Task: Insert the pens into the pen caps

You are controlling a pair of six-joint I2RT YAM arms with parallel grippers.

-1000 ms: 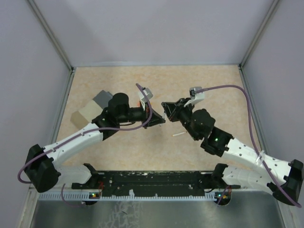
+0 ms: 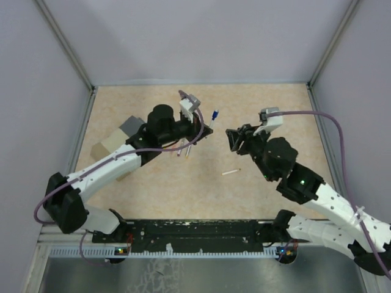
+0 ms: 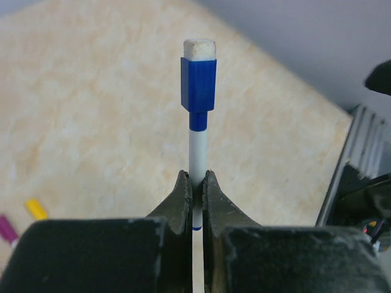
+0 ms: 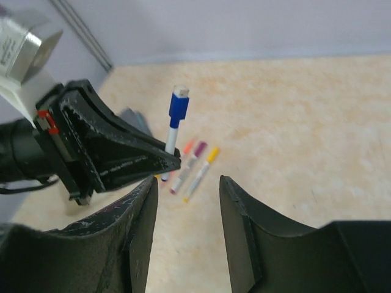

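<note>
A white marker [image 3: 197, 149] with a blue cap [image 3: 198, 85] on its upper end stands upright in my left gripper, which is shut around its barrel. In the right wrist view the same blue cap [image 4: 178, 110] shows in full, clear of any other finger. My right gripper is open, its fingers apart with nothing between them. The top view has it to the right of the left gripper, with a gap between them. A thin white pen [image 2: 231, 171] lies on the table below both.
Capped pens lie beyond the left gripper in the right wrist view: a yellow one [image 4: 201, 174], a purple one [image 4: 189, 166] and an orange one, partly hidden. Something grey and beige rests at the table's left. The table's right side is bare.
My right gripper has backed away to the right. The marker and cap stay in the left gripper, which has moved toward the back.
</note>
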